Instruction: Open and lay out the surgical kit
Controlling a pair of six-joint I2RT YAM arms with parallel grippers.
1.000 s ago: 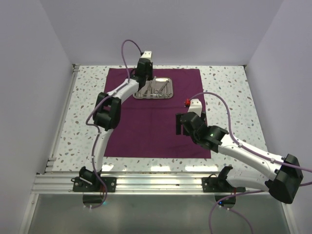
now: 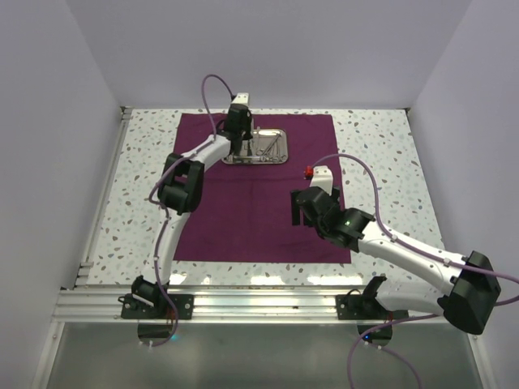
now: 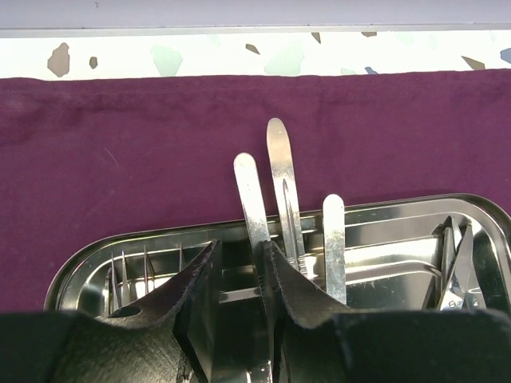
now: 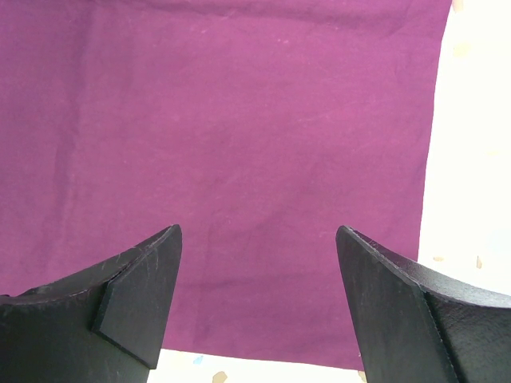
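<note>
The metal instrument tray (image 2: 286, 144) sits on the purple cloth near its far edge. In the left wrist view, several flat steel handles stick up past the tray's far rim (image 3: 160, 232): one on the left (image 3: 249, 187), a longer one (image 3: 280, 163) beside it, and a shorter one (image 3: 334, 247) to the right. My left gripper is over the tray, its fingers parted; the left handle runs down to its right fingertip, where contact is unclear. Over the cloth's right side, my right gripper is open with nothing between its fingers.
Scissor-like instruments (image 3: 457, 275) lie in the tray's right part, thin pointed ones (image 3: 118, 281) in its left. The purple cloth (image 2: 243, 219) is bare across its middle and front. A speckled table (image 2: 381, 154) surrounds it.
Over the last second my left gripper has come down and slightly toward the front over the tray's left part. My right arm has barely shifted, and the tray is in the same place.
</note>
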